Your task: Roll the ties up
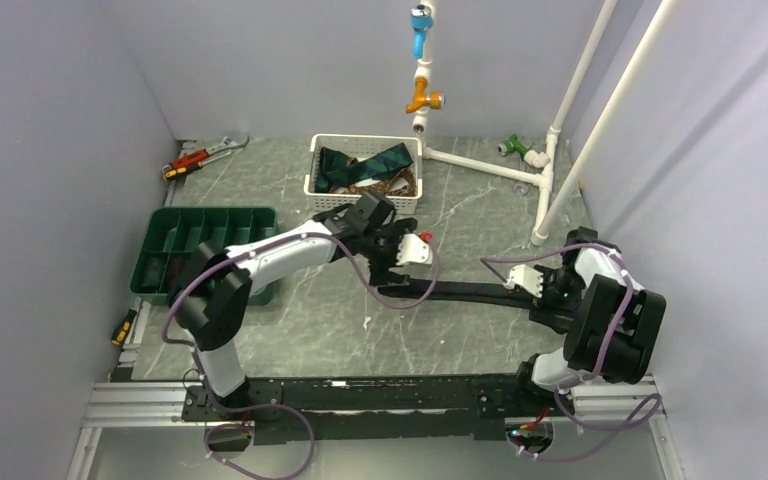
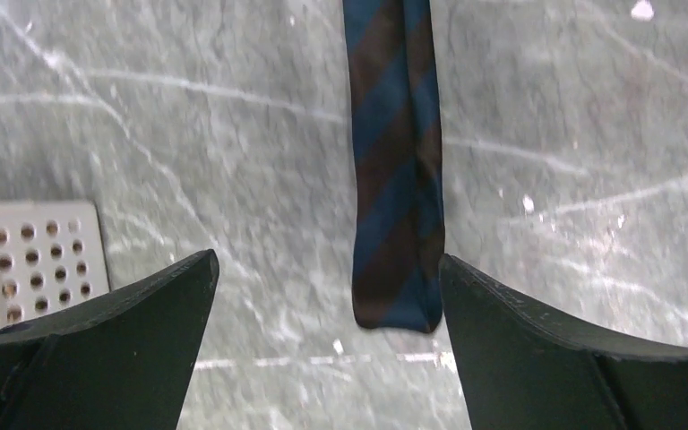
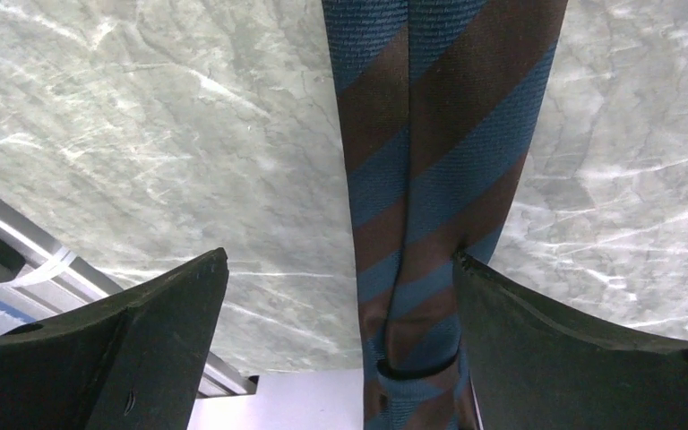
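A dark navy and brown striped tie (image 1: 460, 292) lies stretched flat, left to right, across the grey table. My left gripper hangs open above its left end; the left wrist view shows that end folded lengthwise, with nothing held. My right gripper is open over the tie's other end, its right finger against or over the striped cloth (image 3: 448, 152). A small crosswise band shows on the tie near the bottom of that view.
A white basket (image 1: 363, 200) with more ties stands behind the left gripper. A green compartment tray (image 1: 204, 215) is at left. White pipes (image 1: 480, 165) stand at back right, tools (image 1: 200, 160) at back left. The front middle table is clear.
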